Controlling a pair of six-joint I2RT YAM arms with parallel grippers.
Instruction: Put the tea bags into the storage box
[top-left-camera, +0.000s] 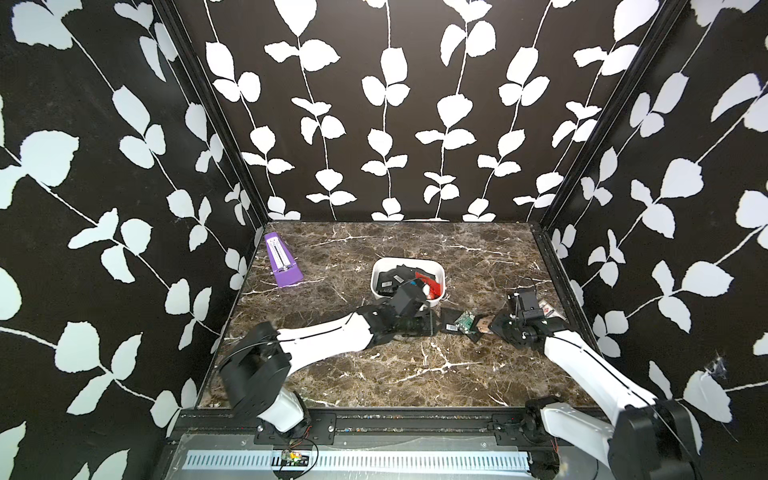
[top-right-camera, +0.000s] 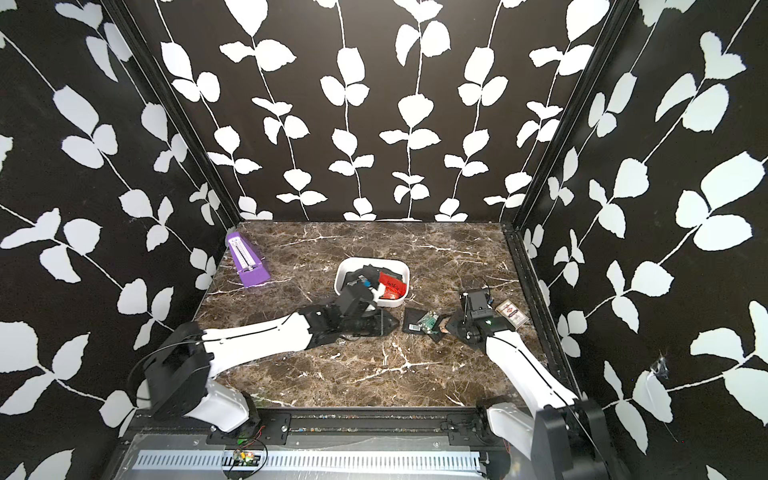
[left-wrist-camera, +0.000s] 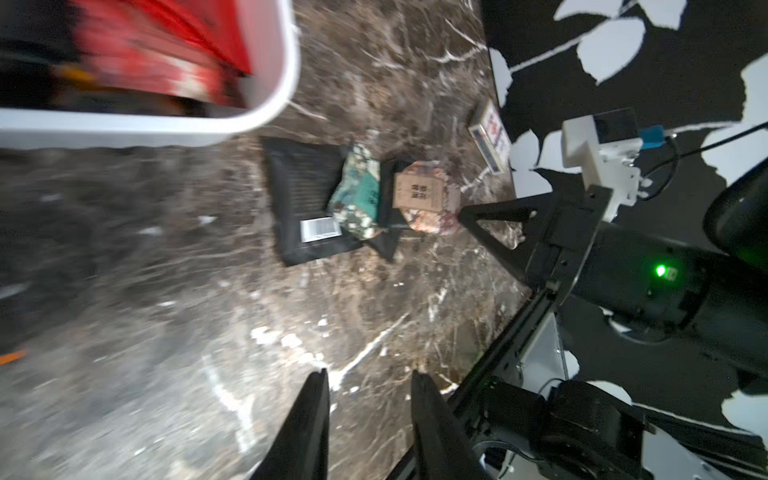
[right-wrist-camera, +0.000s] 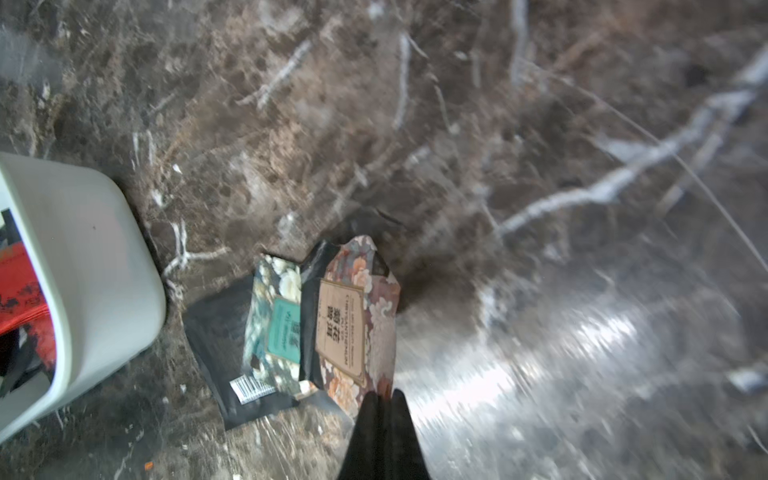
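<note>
Three tea bags lie overlapping on the marble table: a black one (right-wrist-camera: 216, 336) with a barcode label, a green floral one (right-wrist-camera: 280, 328) and a pink floral one (right-wrist-camera: 352, 320). The white storage box (right-wrist-camera: 104, 264) holds several dark and red packets (top-left-camera: 428, 281). My right gripper is shut, its tips at the pink bag's near corner; whether they pinch it cannot be made out. Between the box and my body, my left gripper is open, fingers apart over bare table, left of the bags.
A purple metronome-like object (top-left-camera: 282, 260) stands at the far left. Beyond the right gripper, near the right table edge, lies a small pale printed packet (top-right-camera: 512, 313). The front middle of the table is clear. Dark leaf-patterned walls enclose the table.
</note>
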